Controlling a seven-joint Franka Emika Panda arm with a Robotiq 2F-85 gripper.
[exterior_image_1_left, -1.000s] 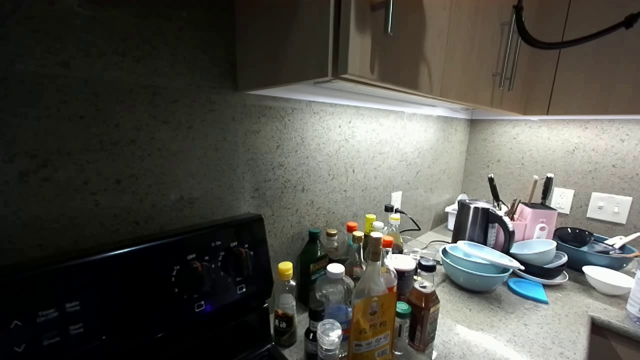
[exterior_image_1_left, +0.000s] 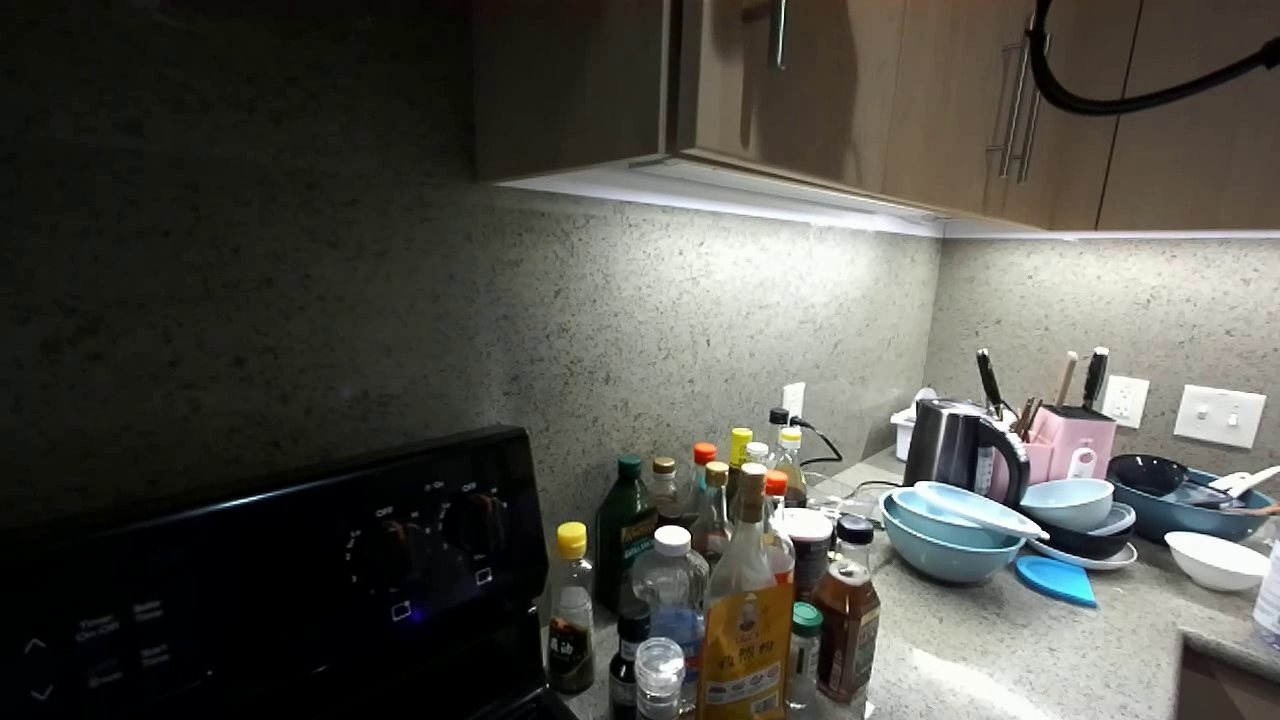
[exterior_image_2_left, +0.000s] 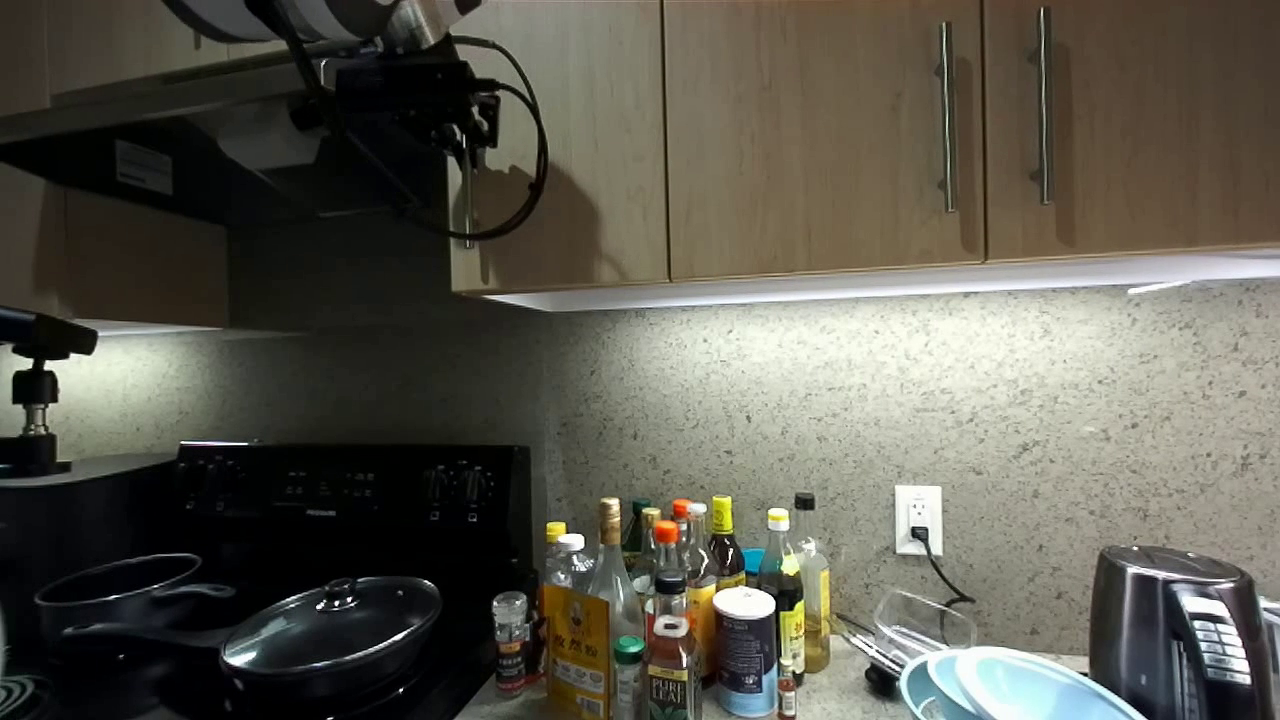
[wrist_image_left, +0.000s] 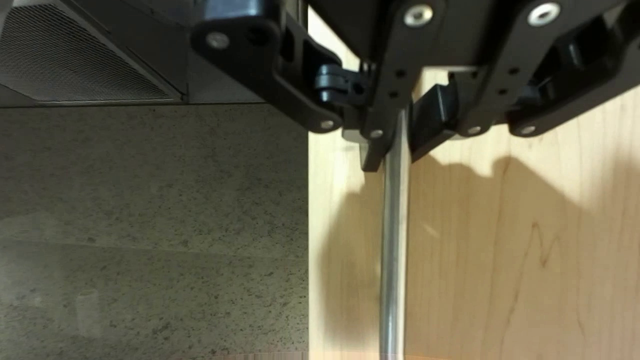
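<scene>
A vertical metal bar handle (wrist_image_left: 394, 252) runs down the face of a light wood cabinet door (wrist_image_left: 510, 258) in the wrist view. My gripper is shut on that handle, one black finger on each side of it. Exterior view 2 has the gripper (exterior_image_2_left: 470, 130) high up at the leftmost cabinet door (exterior_image_2_left: 576, 144), with the lower part of the handle (exterior_image_2_left: 468, 216) showing beneath it. The door looks closed or nearly so; I cannot tell which. Only the handle's lower end (exterior_image_1_left: 780, 36) shows in exterior view 1, where the gripper is out of sight.
Left of the door is the range hood (exterior_image_2_left: 144, 156), close to the arm. Several bottles (exterior_image_1_left: 744, 600) crowd the counter below, beside the stove (exterior_image_2_left: 348, 480) with its lidded pan (exterior_image_2_left: 336, 636). Bowls (exterior_image_1_left: 954, 540) and a kettle (exterior_image_1_left: 948, 450) stand farther right.
The black cable at the upper right of exterior view 1 has shifted slightly downward. The cabinet door and everything on the counter look unmoved.
</scene>
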